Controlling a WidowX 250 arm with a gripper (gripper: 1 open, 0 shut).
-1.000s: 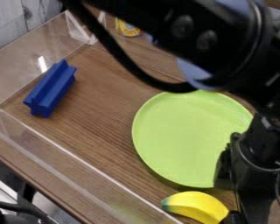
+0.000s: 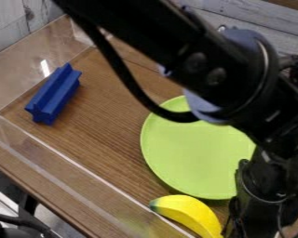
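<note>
A lime green plate (image 2: pixel 186 153) lies on the wooden table, partly under my black arm. A yellow banana (image 2: pixel 189 214) lies just below the plate's near edge, tilted down toward the right. My gripper (image 2: pixel 251 209) is at the lower right, beside the banana and over the plate's right side; its fingers are dark and partly cut off, so their state is unclear.
A blue grooved block (image 2: pixel 53 94) lies at the left of the table. Clear low walls (image 2: pixel 89 188) edge the table. Bare wood lies between block and plate.
The arm has shifted, showing more of the back wall at upper right. The banana has moved slightly up and left and now slants more steeply.
</note>
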